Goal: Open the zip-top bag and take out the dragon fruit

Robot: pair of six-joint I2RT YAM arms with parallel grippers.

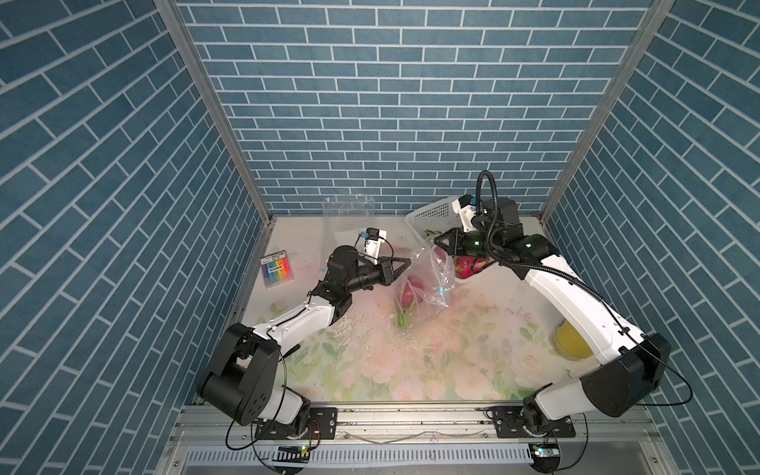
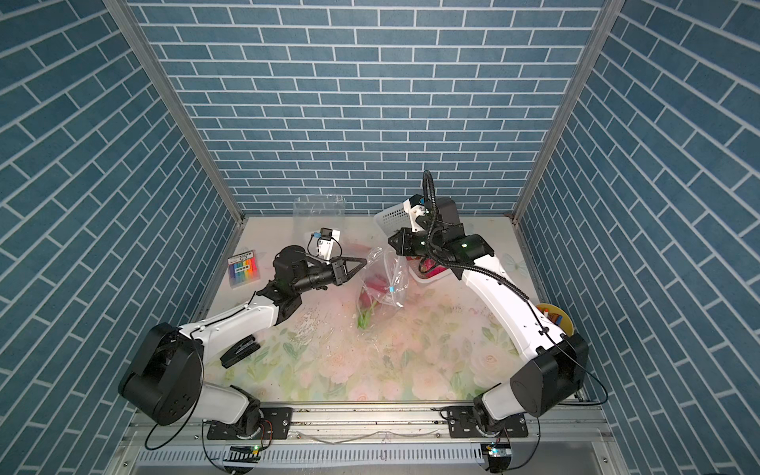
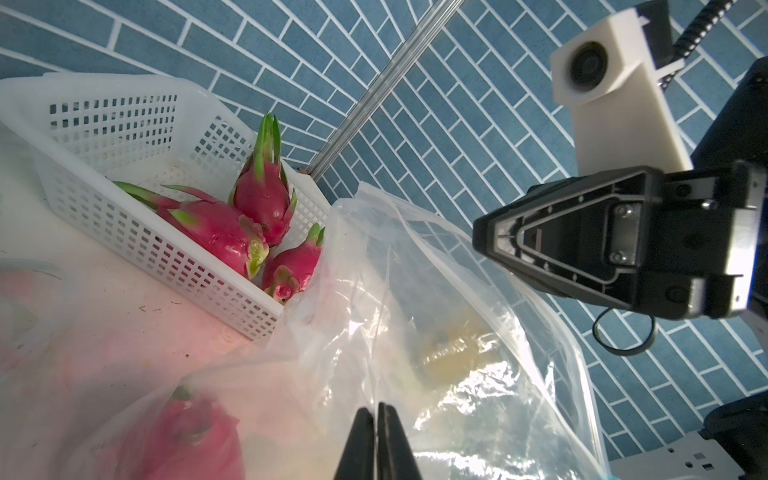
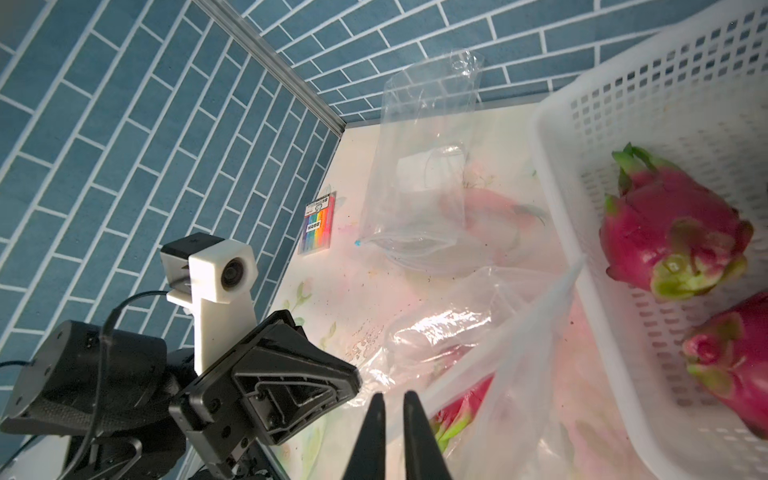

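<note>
A clear zip top bag (image 1: 431,273) stands in the table's middle, a dragon fruit (image 3: 192,436) with green leaves inside it. My left gripper is shut against the bag's upper side; whether film lies between its fingers is hard to see. My right gripper hangs at the bag's top from the back right, its fingertips a little apart beside a folded edge of film (image 4: 544,312); I cannot tell that it grips anything.
A white basket (image 3: 120,216) with several dragon fruits stands behind the bag. An empty clear bag (image 4: 420,176) lies at the back left, colored markers (image 1: 276,269) at the left, a yellow container (image 1: 571,340) at the right. The front middle is clear.
</note>
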